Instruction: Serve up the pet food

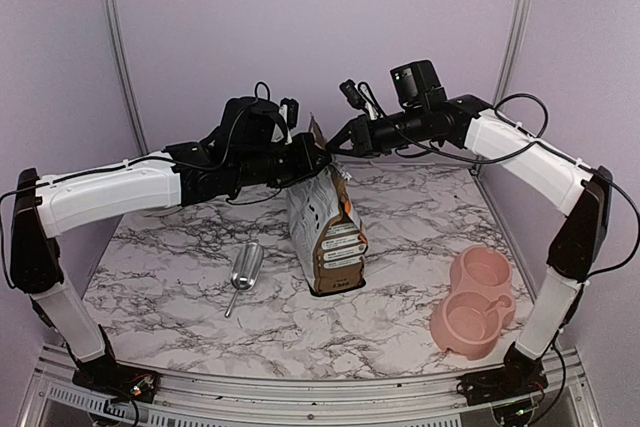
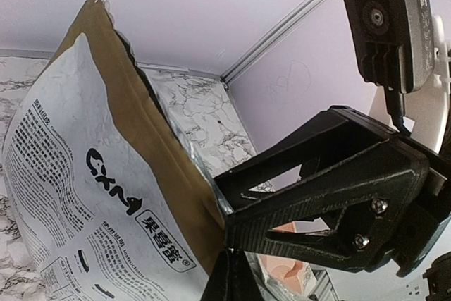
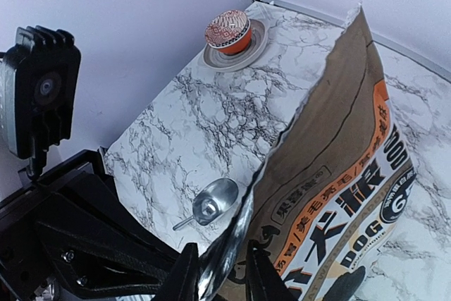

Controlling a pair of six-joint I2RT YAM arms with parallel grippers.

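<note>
The pet food bag (image 1: 335, 232) stands upright in the middle of the table, brown and white with a silver lining at its top edge. My left gripper is shut at that top edge; whether any of the bag's wall is between its fingertips is hidden. From the other side, my right gripper is part open, with the bag's silver edge showing between its fingers. A metal scoop (image 1: 246, 267) lies on the table left of the bag. The pink double bowl (image 1: 470, 322) sits empty at the front right.
A patterned red bowl (image 3: 228, 29) rests on a plate (image 3: 262, 41) at the far left of the table, mostly behind my left arm in the top view. Both grippers are close together over the bag. The table's front middle is clear.
</note>
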